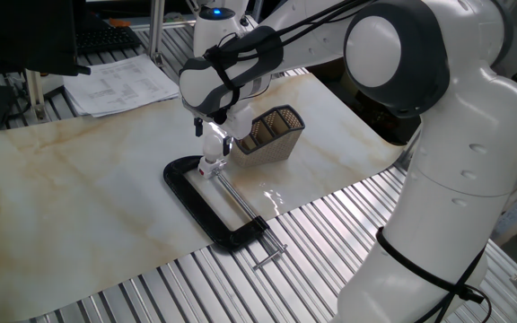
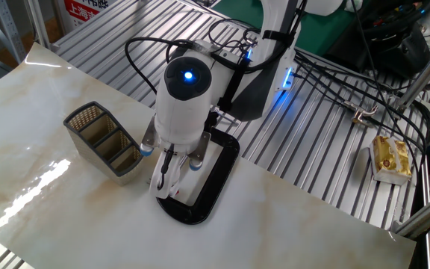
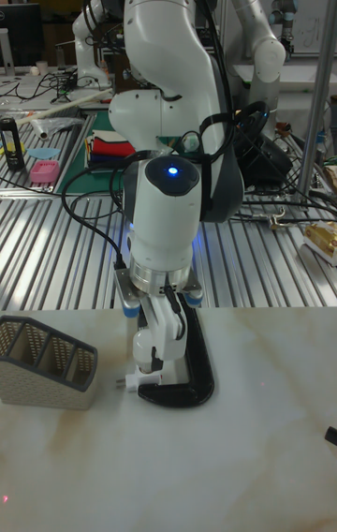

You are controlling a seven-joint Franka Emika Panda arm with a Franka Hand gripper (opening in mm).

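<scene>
A large black C-clamp point(image 1: 196, 205) with a metal screw lies flat, partly on the marbled sheet and partly over the ribbed metal table. My gripper point(image 1: 210, 163) points down at the clamp's far end, close to the screw's tip. In view 2 that end of the black frame point(image 2: 216, 183) shows beside the gripper. A small white piece point(image 3: 141, 381) with thin prongs shows low beside the fingertips in view 3, next to the clamp's end point(image 3: 180, 394). The fingers' gap is hidden, so whether they grip anything is unclear.
A beige perforated organizer point(image 2: 107, 146) with several compartments stands close beside the gripper. Papers point(image 1: 119, 85) lie at the back left. A gold-and-white box point(image 2: 391, 158) rests on the ribbed table. The marbled sheet point(image 1: 61, 206) is clear at left in view 1.
</scene>
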